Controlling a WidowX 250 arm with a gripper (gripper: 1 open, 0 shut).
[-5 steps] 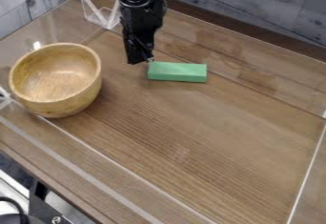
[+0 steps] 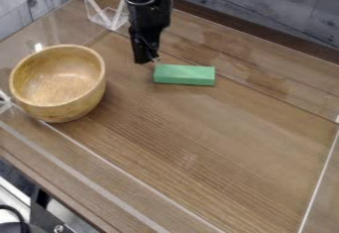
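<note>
The black gripper [image 2: 149, 51] hangs at the upper middle of the camera view, shut, with nothing visible between its fingers. Just below and to its right, a green rectangular block [image 2: 184, 74] lies flat on the wooden surface. A large round wooden bowl [image 2: 59, 83] stands at the left.
The wooden table [image 2: 212, 158] is bare across the front and right. A low wall [image 2: 265, 9] runs along the back. Cables and pale clear material show behind the arm and at the left edge.
The gripper has shifted very slightly, staying above and left of the green block. The bowl and block look unmoved.
</note>
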